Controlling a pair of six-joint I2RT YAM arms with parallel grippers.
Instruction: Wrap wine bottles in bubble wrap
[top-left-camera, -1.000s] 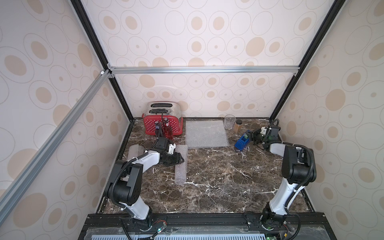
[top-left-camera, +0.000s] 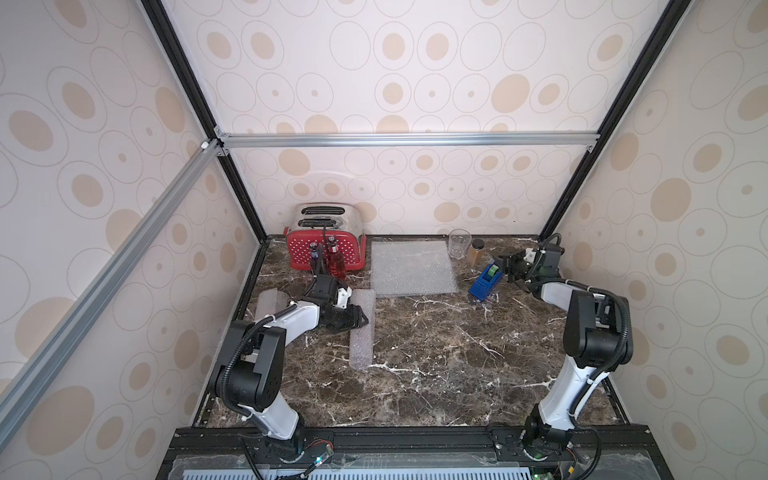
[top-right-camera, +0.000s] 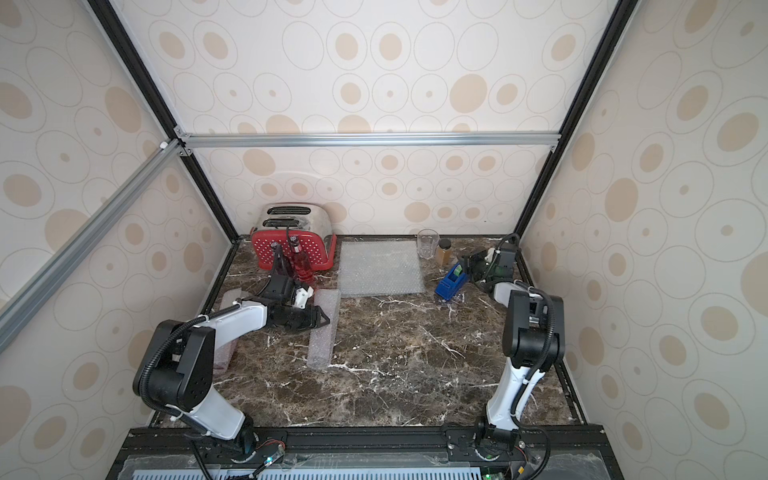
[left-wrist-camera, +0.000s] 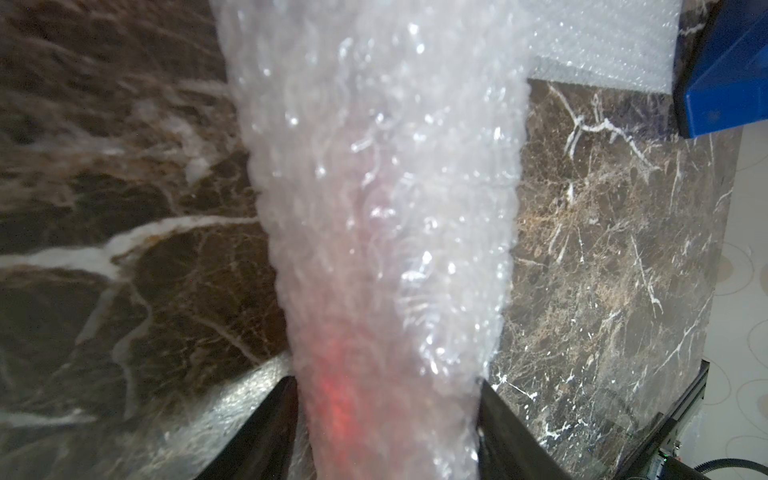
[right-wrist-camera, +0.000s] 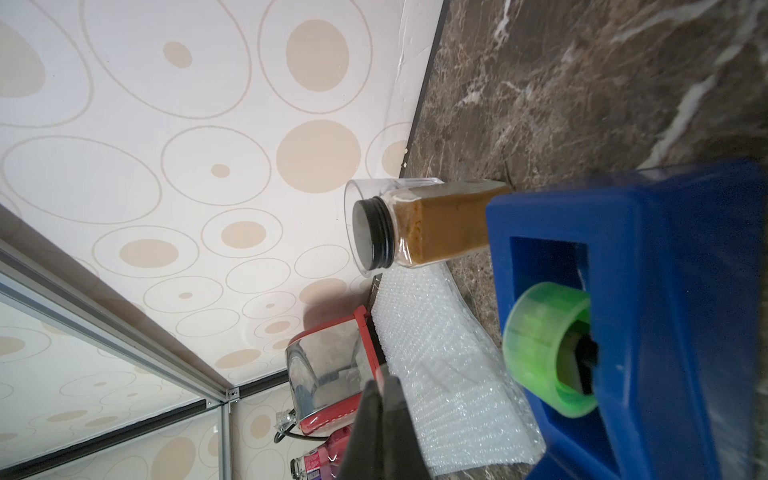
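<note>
A bottle rolled in bubble wrap (top-left-camera: 362, 344) lies on the counter, a red tint showing through its layers in the left wrist view. My left gripper is shut on this wrapped roll (left-wrist-camera: 384, 240), one finger on each side. A blue tape dispenser (top-left-camera: 485, 281) with a green tape roll (right-wrist-camera: 544, 348) stands at the right. Close beside it is my right gripper, its fingers together and nothing showing between them. A flat stack of bubble wrap (top-left-camera: 413, 268) lies at the back. Two unwrapped bottles, one red (top-left-camera: 336, 260) and one dark (top-left-camera: 315, 257), stand behind the left gripper.
The red toaster (top-left-camera: 326, 232) is at the back left. A clear cup (top-left-camera: 459, 242) and a black-capped jar (top-left-camera: 476, 252) stand behind the dispenser. Another pale wrapped roll (top-left-camera: 269, 304) lies left, partly behind the left arm. The front middle and right counter (top-left-camera: 456, 360) are clear.
My right gripper has shifted slightly by the dispenser, and more of the green tape roll shows now. The left arm and the wrapped roll have stayed in place.
</note>
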